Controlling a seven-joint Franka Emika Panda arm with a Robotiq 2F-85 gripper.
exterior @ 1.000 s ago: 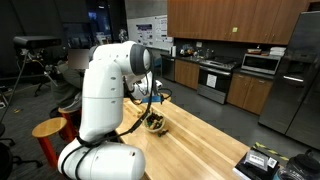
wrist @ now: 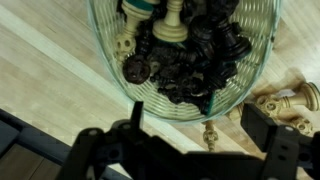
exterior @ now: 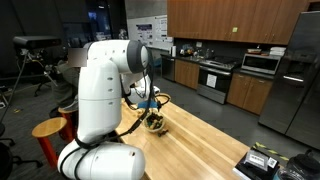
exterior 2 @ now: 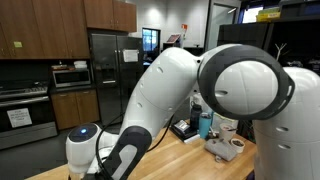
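A round woven basket (wrist: 103, 28) holds several chess pieces, mostly dark pieces (wrist: 185, 75) with a few light ones among them, such as a pale pawn (wrist: 172, 25). My gripper stands open over the basket's near edge in the wrist view, with its fingers wide apart and nothing held. Outside the basket, on the wooden table, lie several light pieces (wrist: 290, 100) near the right finger, plus a small pale one (wrist: 210, 137) between the fingers in that view. From exterior view 1 the basket (exterior: 154, 124) appears beneath the arm's end; exterior view 2 hides it behind the arm.
The wooden tabletop (exterior: 195, 145) is broadly clear to the basket's right in exterior view 1. Dark items (exterior: 262, 162) stand at its near right corner. A blue cup (exterior 2: 205, 127) and a grey object (exterior 2: 224, 148) sit on the table in exterior view 2.
In exterior view 1 the arm has shifted slightly to the left over the last second. The basket looks unmoved.
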